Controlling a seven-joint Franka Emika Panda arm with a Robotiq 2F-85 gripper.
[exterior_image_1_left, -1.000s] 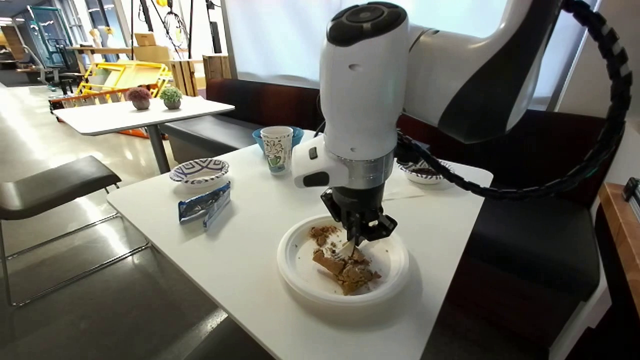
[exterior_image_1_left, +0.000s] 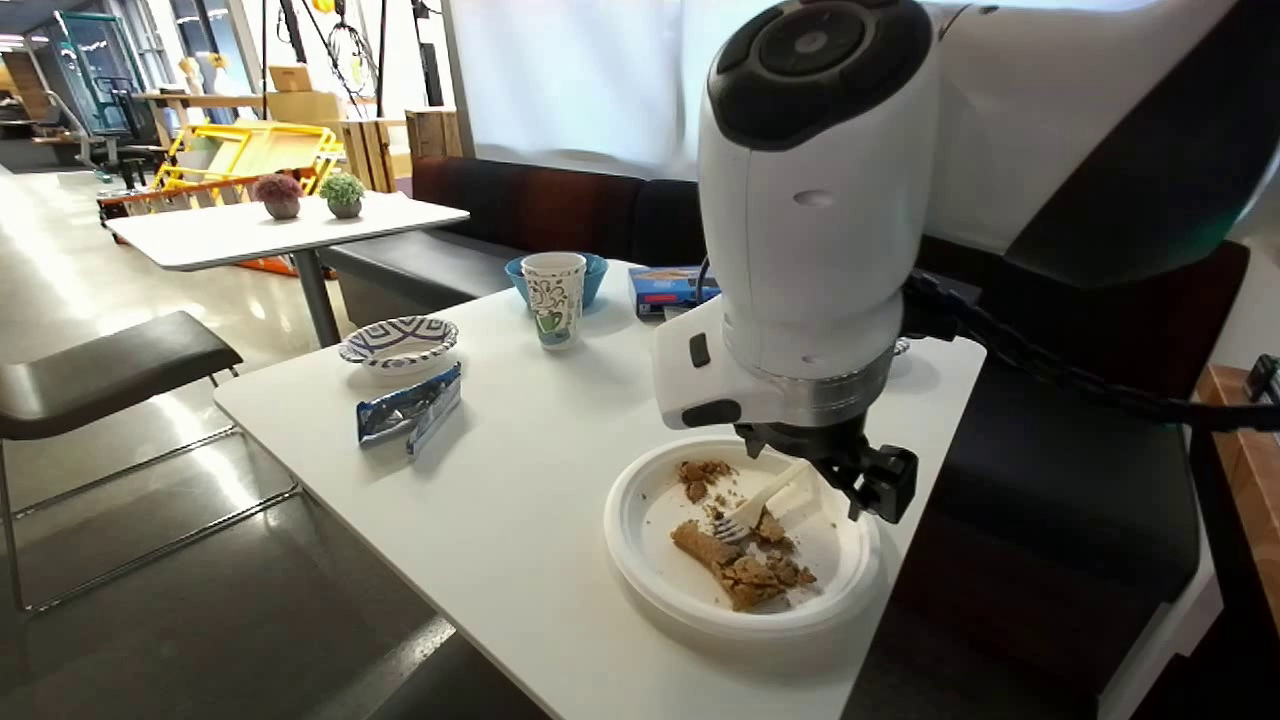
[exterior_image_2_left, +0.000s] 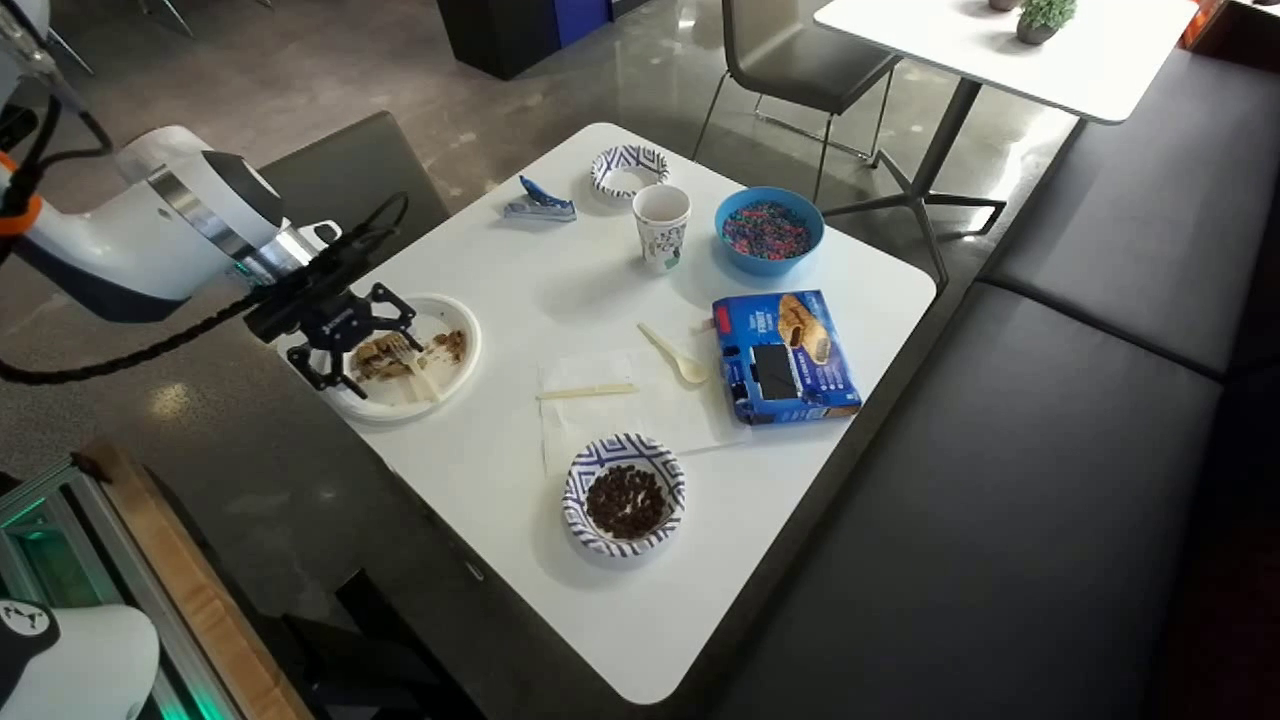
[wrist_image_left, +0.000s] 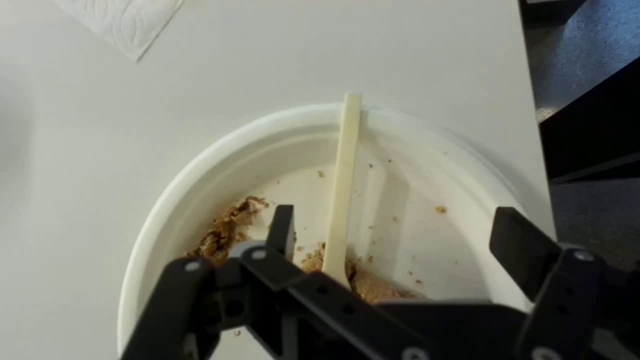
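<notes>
A round white plate (exterior_image_1_left: 632, 542) holds crumbled pieces of a brown bar (exterior_image_1_left: 756, 576). A pale fork (exterior_image_1_left: 768, 496) lies on it, tines over the crumbs; in the wrist view the fork's handle (wrist_image_left: 343, 186) extends across the rim. Above the plate, my gripper stands open with its fingers wide apart. The handle runs through the space between them as seen from the wrist, nearer the left finger (wrist_image_left: 280, 231). The gripper's own parts hide the fork's tines in that view. From the second exterior view, the open gripper (exterior_image_2_left: 374, 352) is over the plate's near side.
Across the table are a blue wrapper (exterior_image_2_left: 542, 204), a paper cup (exterior_image_2_left: 661, 226), a blue bowl (exterior_image_2_left: 769, 266), a blue box (exterior_image_2_left: 786, 358) and a patterned bowl with dark bits (exterior_image_2_left: 625, 494). A spoon (exterior_image_2_left: 678, 355) lies near a napkin (exterior_image_2_left: 588, 420). The plate sits close to the table edge.
The gripper's fingers were close together at the fork; now they are spread. Arm and plate have shifted rightward in the first exterior view, and the fork's handle now shows clear on the plate.
</notes>
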